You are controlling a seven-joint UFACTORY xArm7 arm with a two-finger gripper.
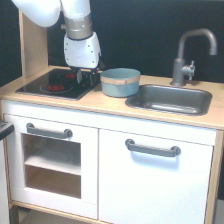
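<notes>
A blue-green pot (121,84) stands on the counter between the stove and the sink. Its inside is mostly hidden at this low angle. At the pot's left rim is my gripper (98,74), dark and small below the white arm (82,50). Whether its fingers are open or closed on the rim is too small to make out.
Left of the pot lies the black stove (58,84) with reddish burner rings. The metal sink (170,99) is close on the right, its curved faucet (184,55) rising behind. A wooden post (34,40) borders the left side.
</notes>
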